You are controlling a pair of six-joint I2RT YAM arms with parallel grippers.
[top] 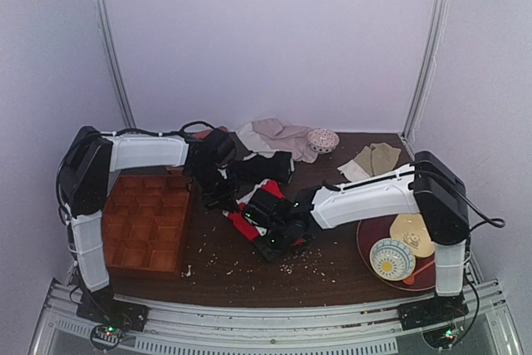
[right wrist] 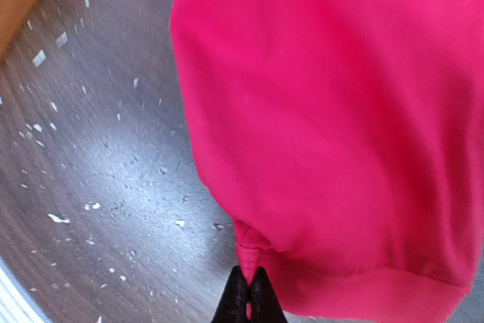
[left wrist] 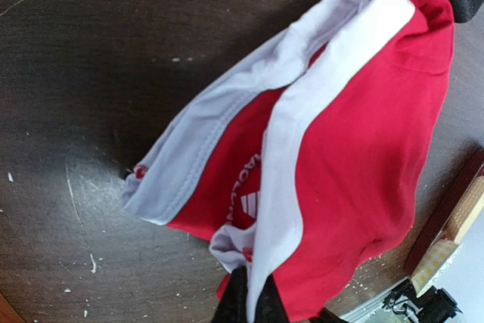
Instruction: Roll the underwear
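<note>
Red underwear with white waistband [left wrist: 355, 134] lies on the table's middle, partly hidden beneath both arms in the top view. My left gripper is shut on a strip of the white band, which runs down between its fingertips; the band's folded lining shows alongside. My right gripper is shut on a pinched edge of the red fabric [right wrist: 333, 96], at a lower corner of the garment in the right wrist view.
A brown compartment tray [top: 145, 230] stands left; a red plate with bowls [top: 392, 258] stands right. Black cloth [top: 278, 168], pink cloth [top: 287, 137], a patterned bowl and beige cloth [top: 374, 158] lie behind. The front table strip is mostly clear.
</note>
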